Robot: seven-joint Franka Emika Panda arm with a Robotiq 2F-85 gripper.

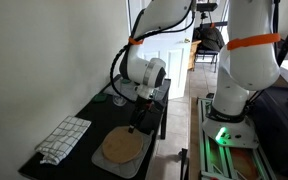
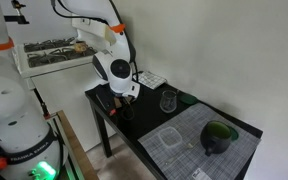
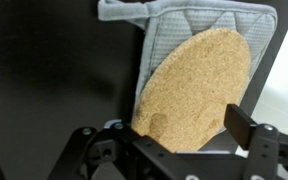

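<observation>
A round cork mat lies on a grey quilted pot holder on the dark table. In the wrist view the cork mat fills much of the middle, with the pot holder showing around it. My gripper is open, its dark fingers parted at the lower left and right of that view, and nothing is held. From the first exterior view, the gripper hangs just behind and to the right of the mat. In the second exterior view the gripper is partly hard to make out against the dark table.
A checked cloth lies to the left along the wall. In the second exterior view, a green pot stands on a grey cloth, and a clear glass stands farther back. Bare dark table shows beside the pot holder.
</observation>
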